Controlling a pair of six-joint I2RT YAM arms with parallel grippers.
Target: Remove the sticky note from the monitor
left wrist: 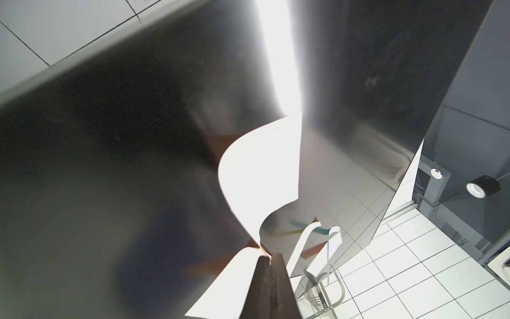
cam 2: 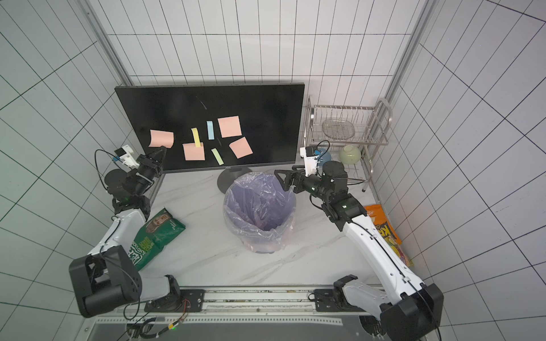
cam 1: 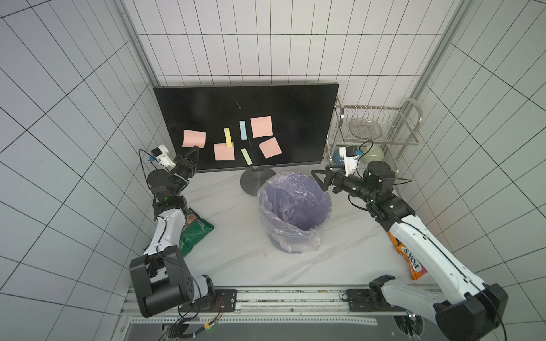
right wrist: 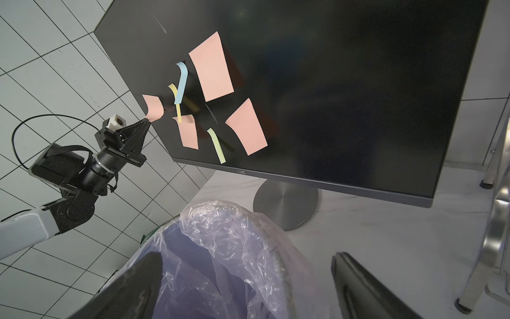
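Observation:
Pink, yellow, blue and green notes are stuck on the black monitor point(cam 1: 301, 113). The leftmost pink note point(cam 1: 194, 137) curls away from the screen at the lower corner by my left gripper point(cam 1: 195, 149). In the left wrist view that curled note point(left wrist: 265, 164) looks washed out, its corner at the shut fingertips; whether it is pinched between them is unclear. In the right wrist view it point(right wrist: 154, 106) bends toward the left gripper. My right gripper stands open over the rim of the lined bin, right of the notes.
The lined bin point(cam 1: 273, 227) stands on the white worktop below the monitor. A wire rack point(cam 1: 398, 136) with bowls is at the back right. A green bag point(cam 1: 196, 233) lies left, an orange bag point(cam 1: 406, 255) right. Bare worktop surrounds the bin.

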